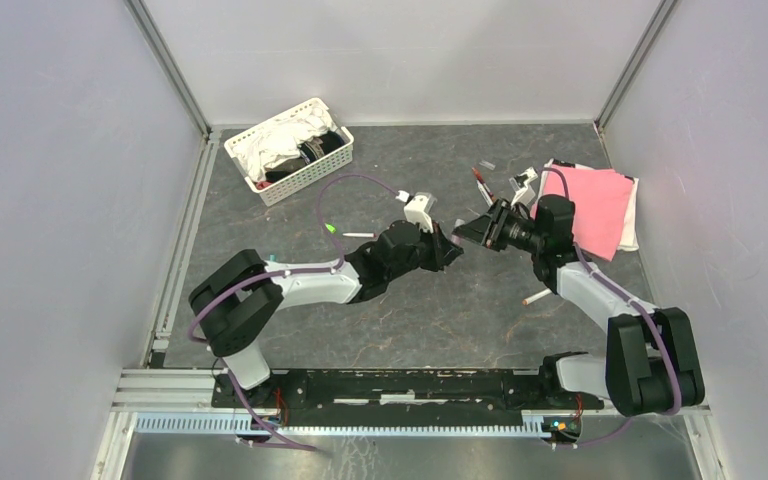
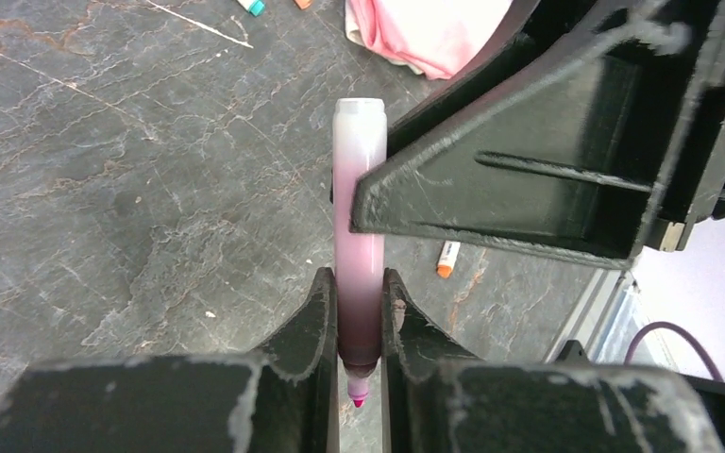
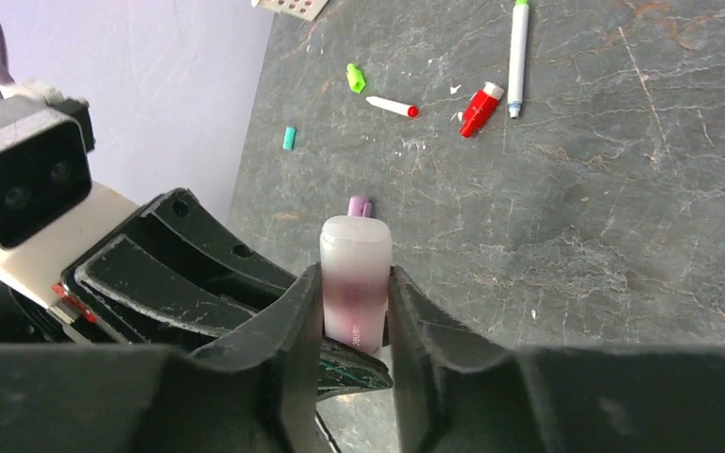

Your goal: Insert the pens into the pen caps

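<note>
A roughly level white-and-pink pen (image 2: 357, 255) with a magenta tip at one end is between both grippers near the table's middle. My left gripper (image 1: 442, 255) is shut on its tip end, as the left wrist view (image 2: 359, 316) shows. My right gripper (image 1: 468, 232) is at the pen's other end, seen in the right wrist view (image 3: 355, 302) with fingers either side of it; whether they still grip is unclear. Loose on the table are a red cap (image 3: 479, 110), a green cap (image 3: 356, 78), a teal cap (image 3: 289, 138) and white pens (image 3: 518, 57).
A white basket (image 1: 290, 185) with cloths stands at the back left. Pink cloth (image 1: 585, 200) lies at the right. A pen (image 1: 538, 295) lies beside the right arm. The front middle of the table (image 1: 390, 330) is clear.
</note>
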